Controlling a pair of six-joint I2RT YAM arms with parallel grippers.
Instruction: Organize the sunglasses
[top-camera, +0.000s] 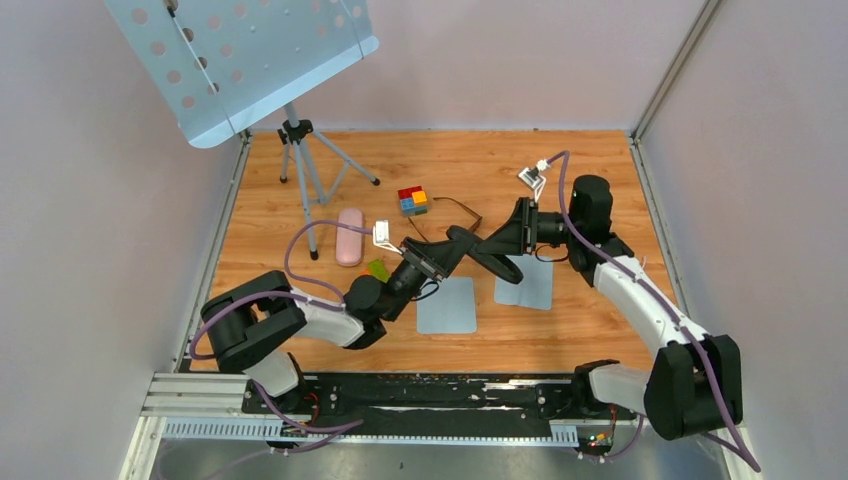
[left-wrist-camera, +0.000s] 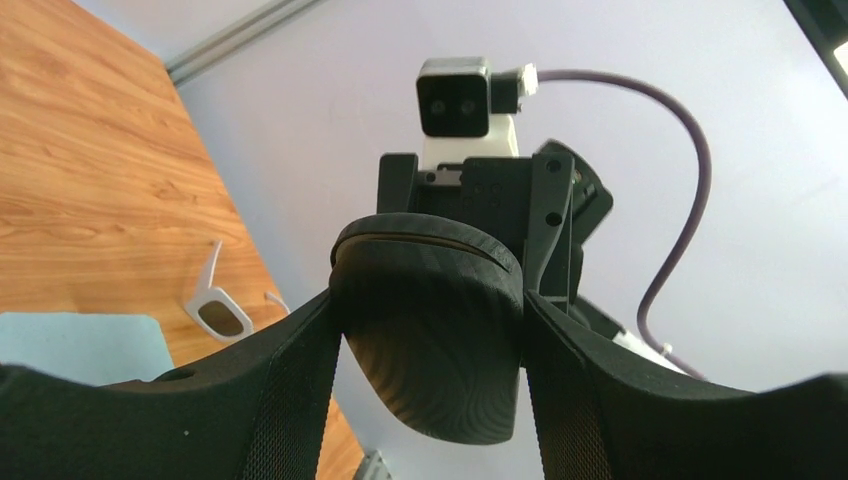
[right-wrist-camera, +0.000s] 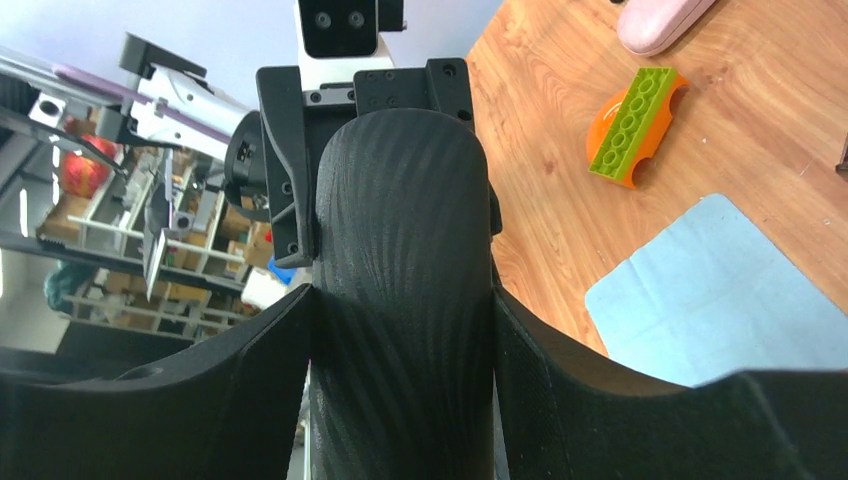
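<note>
Between the two arms hangs a black glasses case (top-camera: 498, 266), above the table, with two lobes spread apart in the top view. My right gripper (top-camera: 492, 245) is shut on it. From the other side my left gripper (top-camera: 455, 248) reaches the case; in the left wrist view its fingers (left-wrist-camera: 285, 385) flank the case's rounded end, and I cannot tell how firmly they press. Thin brown-framed glasses (top-camera: 466, 207) lie on the table behind the grippers. White sunglasses with a dark lens (left-wrist-camera: 207, 297) rest near the table's right edge, mostly hidden from above by the right arm.
Two pale blue cloths (top-camera: 447, 312) (top-camera: 530, 288) lie in front of the case. To the left are a pink case (top-camera: 350, 237) and a green block on an orange piece (right-wrist-camera: 632, 125). A coloured cube (top-camera: 412, 200) sits behind; a tripod stand (top-camera: 300, 150) occupies the back left.
</note>
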